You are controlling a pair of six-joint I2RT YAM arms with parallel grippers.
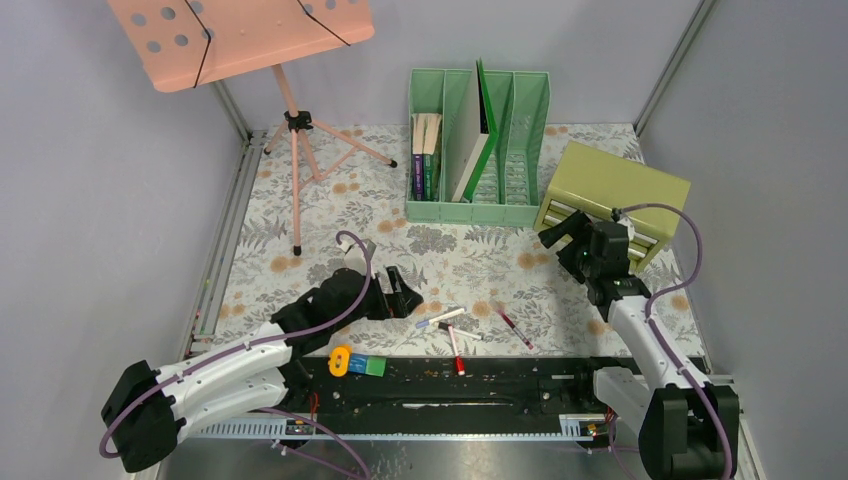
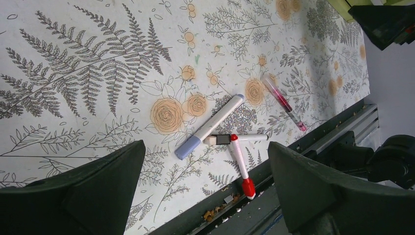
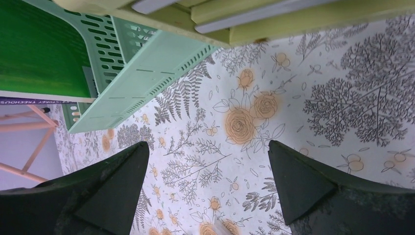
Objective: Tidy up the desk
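Several pens lie on the front middle of the desk: a blue-capped marker [image 2: 215, 120], a black-capped marker [image 2: 252, 137], a red marker [image 2: 241, 159] and a red pen [image 2: 284, 102]. My left gripper [image 1: 400, 295] hangs open and empty left of them. My right gripper [image 1: 560, 240] is open above bare desk, in front of the olive drawer cabinet [image 1: 625, 185]. The green organizer [image 1: 470, 213] holds books [image 1: 425, 150] and a green folder [image 1: 472, 140].
A pink music stand [image 1: 240, 35] stands at the back left. A yellow-and-blue object [image 1: 352, 362] lies at the front edge. The middle of the desk between organizer and pens is clear.
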